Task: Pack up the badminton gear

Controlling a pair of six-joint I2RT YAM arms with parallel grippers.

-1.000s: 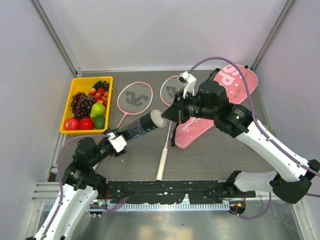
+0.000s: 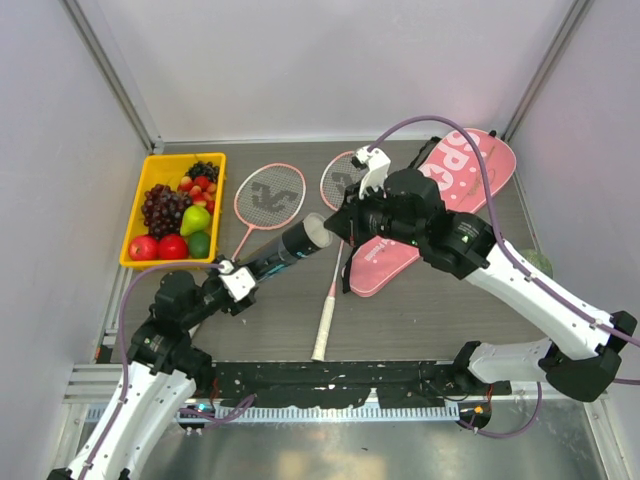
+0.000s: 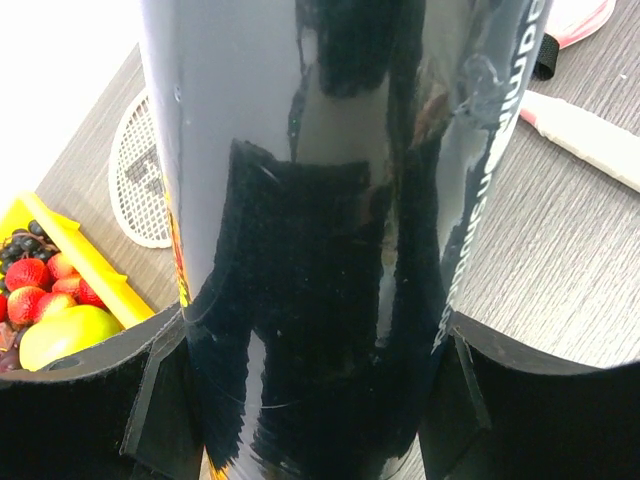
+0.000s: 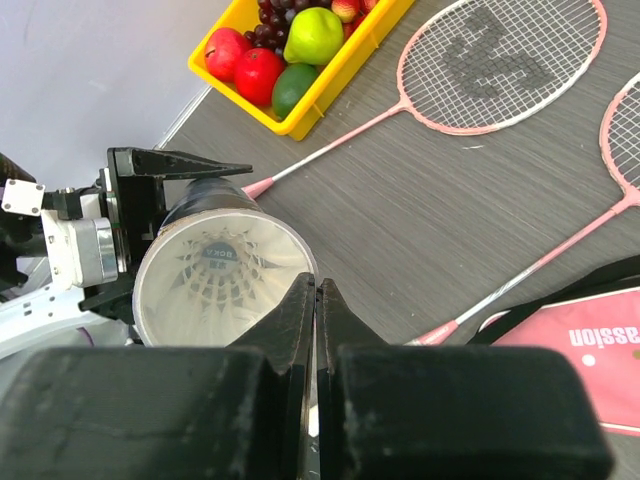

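Note:
A dark shuttlecock tube [image 2: 285, 250] is held tilted up by my left gripper, whose fingers sit either side of it. The tube's end, closed by a see-through cap with white shuttlecock feathers inside [image 4: 220, 280], faces my right gripper. That gripper is shut at the rim, its fingertips together; what lies between them is too small to tell. Two pink rackets [image 2: 268, 195] [image 2: 327, 320] lie on the table. The pink racket bag [image 2: 380, 265] with black straps lies at the right, partly behind my right arm.
A yellow bin of fruit [image 2: 135, 240] stands at the left. White walls enclose the grey table top [image 2: 260, 330]. Bare table shows between the left arm and the nearer racket handle.
The right arm has shifted very slightly leftward at the tube's end. Otherwise little has changed.

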